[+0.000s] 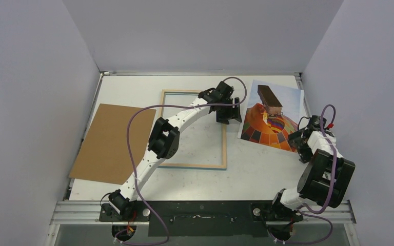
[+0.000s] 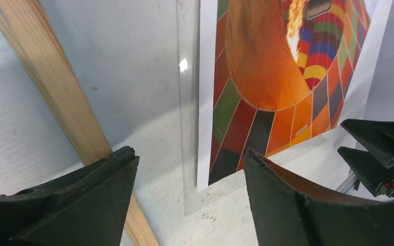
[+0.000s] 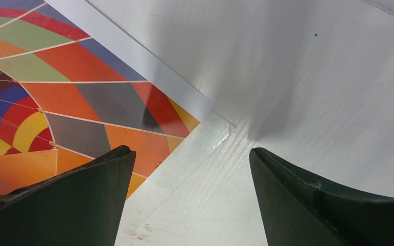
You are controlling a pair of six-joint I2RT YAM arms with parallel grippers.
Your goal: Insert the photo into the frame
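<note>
The photo (image 1: 274, 118) of a hot-air balloon lies flat on the right of the table, on a slightly larger clear sheet (image 2: 187, 197) that shows along two of its edges. To its left lies the light wooden frame (image 1: 224, 154). My left gripper (image 1: 231, 118) is low between them, fingers apart and empty; one finger (image 2: 118, 166) overlaps the frame's right bar in the left wrist view, perhaps touching it. At the photo's lower right corner my right gripper stands open, nothing between its fingers. That corner (image 3: 208, 107) shows ahead of the gap.
A brown backing board (image 1: 113, 143) lies flat at the far left. Bare white table (image 1: 256, 174) stretches in front of the photo. The left arm passes over the frame's interior, and a grey wall (image 1: 359, 102) stands close behind the right arm.
</note>
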